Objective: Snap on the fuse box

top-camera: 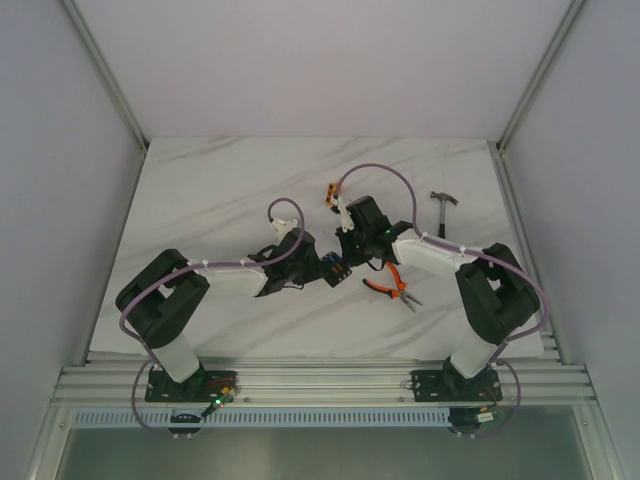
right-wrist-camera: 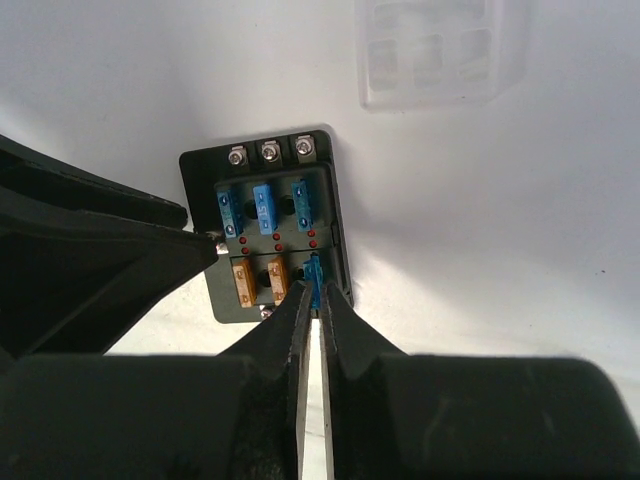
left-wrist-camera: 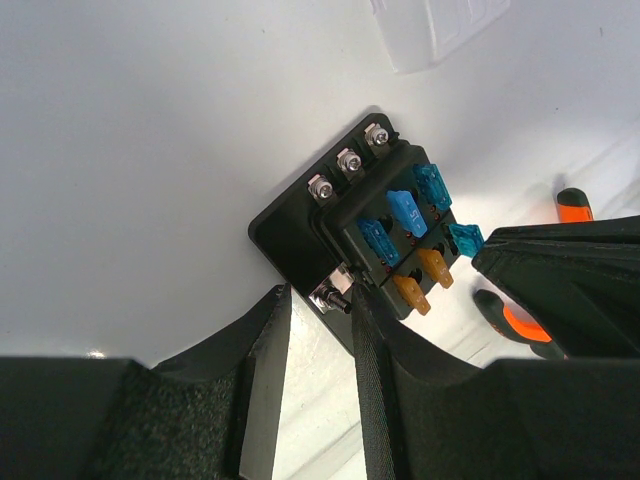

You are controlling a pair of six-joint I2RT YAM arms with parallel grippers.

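The black fuse box (top-camera: 335, 269) holds blue and amber fuses, seen close up in both wrist views. My left gripper (top-camera: 324, 264) is shut on the fuse box's near end, its fingertips at a metal terminal in the left wrist view. My right gripper is over the box, its fingertips at a blue fuse (right-wrist-camera: 312, 275) beside the amber fuses (right-wrist-camera: 276, 280). The fingers are close together on it, though how firmly is hard to tell.
A clear plastic case (right-wrist-camera: 430, 50) lies beyond the box. Orange-handled pliers (top-camera: 398, 292) lie at the right, a hammer (top-camera: 442, 214) farther right, and orange items (top-camera: 331, 195) behind. The left tabletop is clear.
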